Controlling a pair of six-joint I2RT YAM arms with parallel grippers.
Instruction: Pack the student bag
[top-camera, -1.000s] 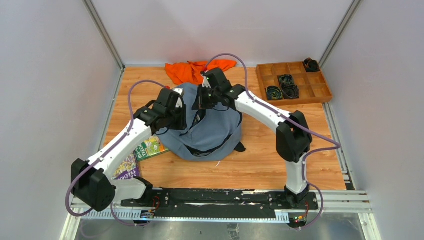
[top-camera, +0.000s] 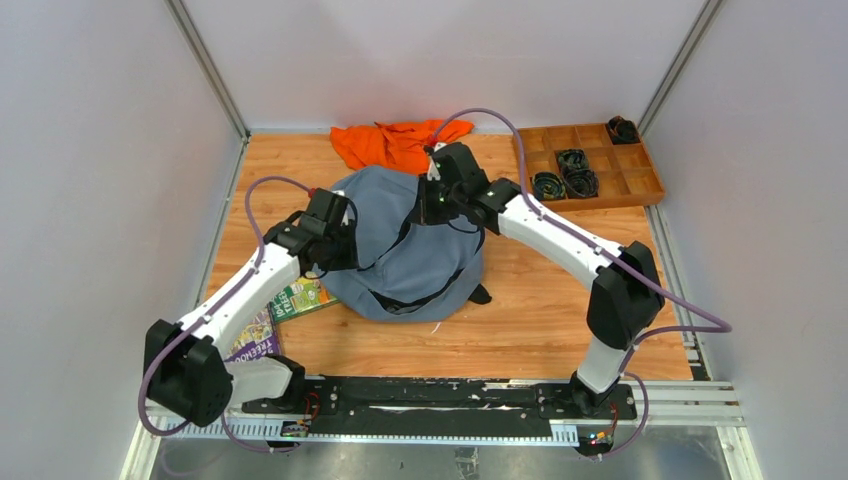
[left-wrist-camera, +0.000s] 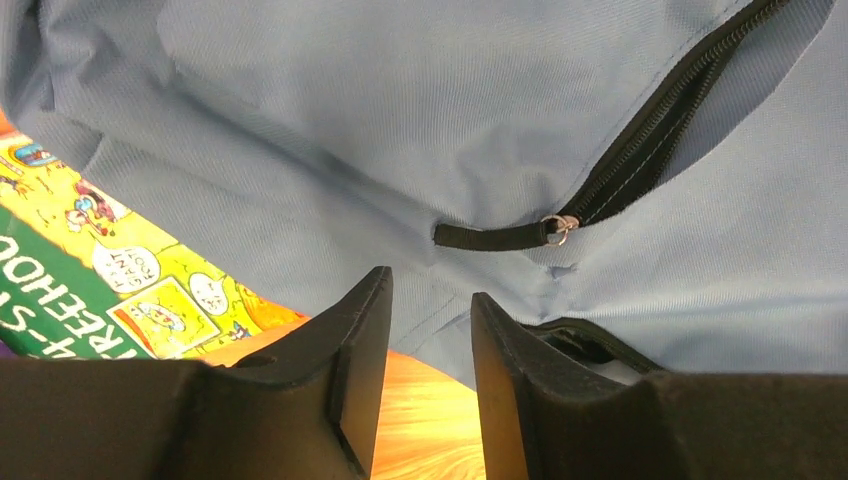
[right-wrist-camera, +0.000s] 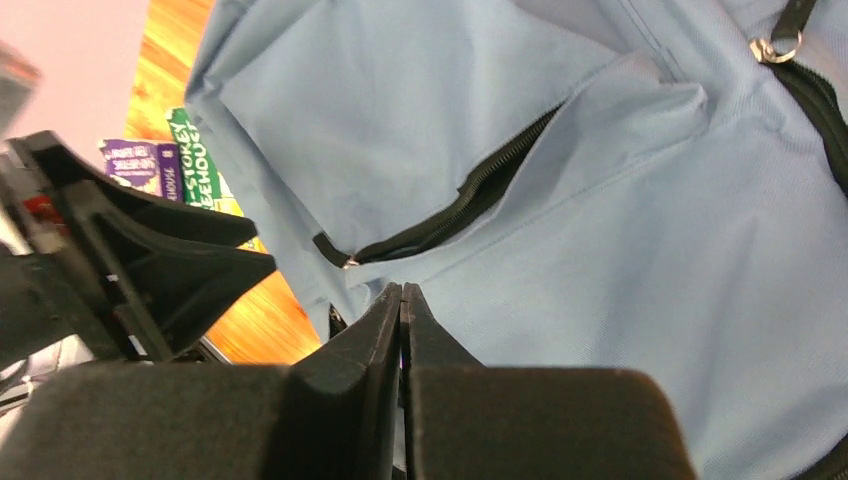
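Note:
A blue-grey fabric bag (top-camera: 390, 290) lies crumpled in the middle of the table, with dark zips; one zip pull (left-wrist-camera: 560, 228) is below my left gripper, which stands open over the bag's left part, empty. My right gripper is over the bag, its fingertips together in the wrist view, with nothing visible between them; another zip pull (right-wrist-camera: 775, 48) shows at upper right there. A green book (top-camera: 305, 295) and a purple book (top-camera: 255, 338) lie left of the bag, partly under the left arm.
An orange cloth (top-camera: 400, 143) lies at the back. A wooden compartment tray (top-camera: 635, 180) with several dark coiled items stands back right. The table (top-camera: 550, 320) is clear at front right.
My right gripper has moved right, away from the left one, and its arm has swung outward. My left gripper has moved left and toward the front. The bag looks little changed.

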